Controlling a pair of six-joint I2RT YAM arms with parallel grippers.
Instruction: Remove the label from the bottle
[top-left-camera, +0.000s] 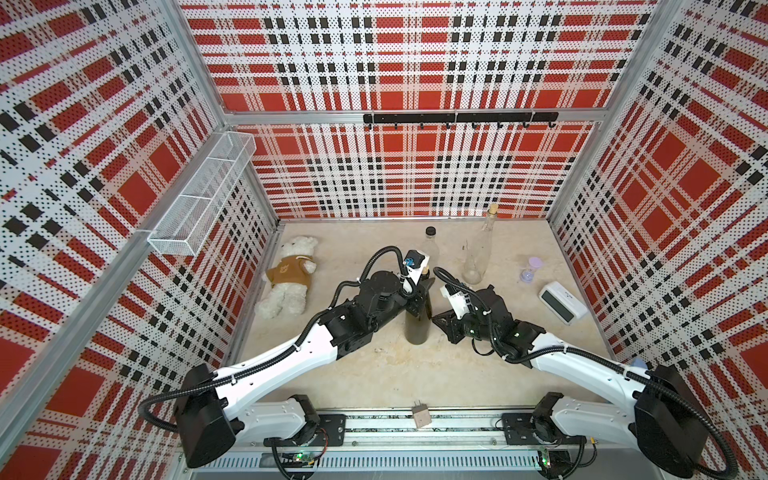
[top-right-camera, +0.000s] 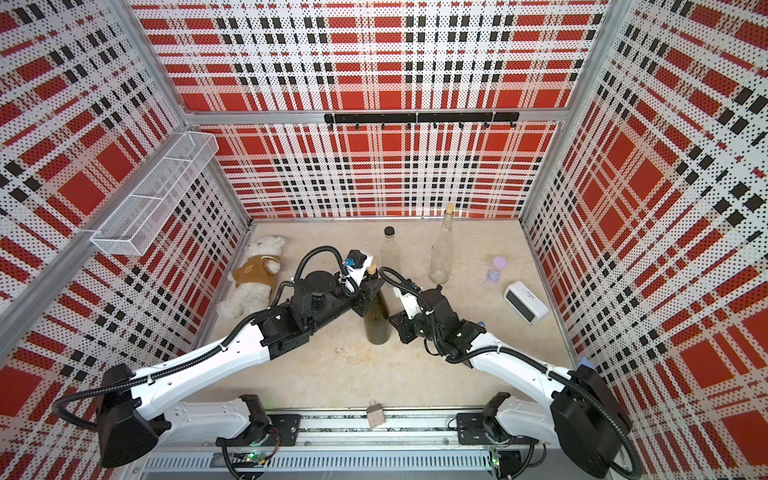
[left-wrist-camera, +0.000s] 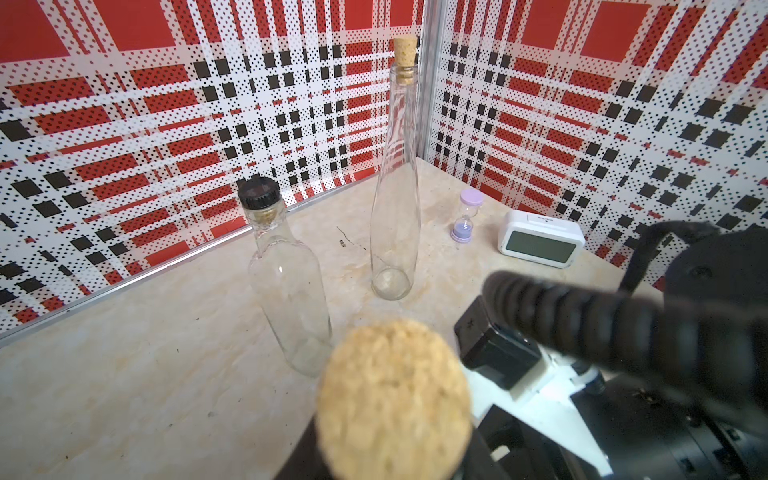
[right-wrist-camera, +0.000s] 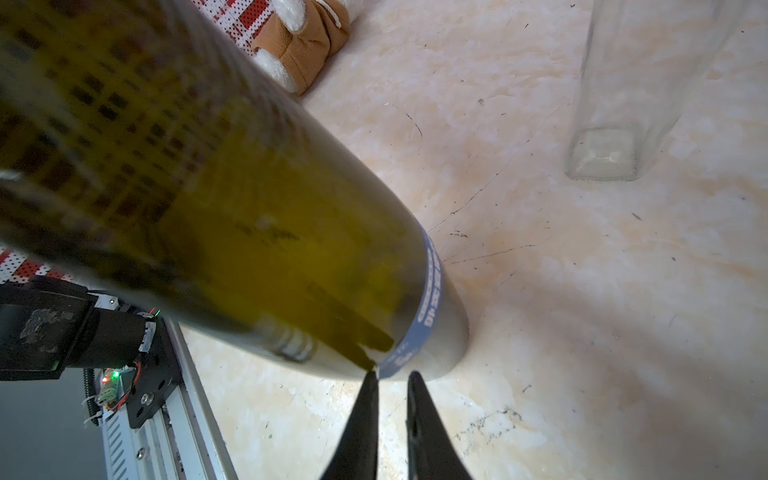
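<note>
An olive-dark bottle (top-left-camera: 416, 328) stands upright mid-table. Its cork (left-wrist-camera: 393, 400) fills the bottom of the left wrist view. My left gripper (top-right-camera: 368, 284) is shut on the bottle's top. My right gripper is at the lower right side of the bottle, its two tips slightly parted beside a blue label band (right-wrist-camera: 424, 304) near the base, with nothing clearly held between them.
Behind stand a black-capped clear bottle (left-wrist-camera: 288, 288) and a tall corked clear bottle (left-wrist-camera: 393, 208). An hourglass (left-wrist-camera: 465, 220) and white clock (left-wrist-camera: 540, 240) are on the right; a teddy bear (top-left-camera: 284, 284) lies left. The front table is clear.
</note>
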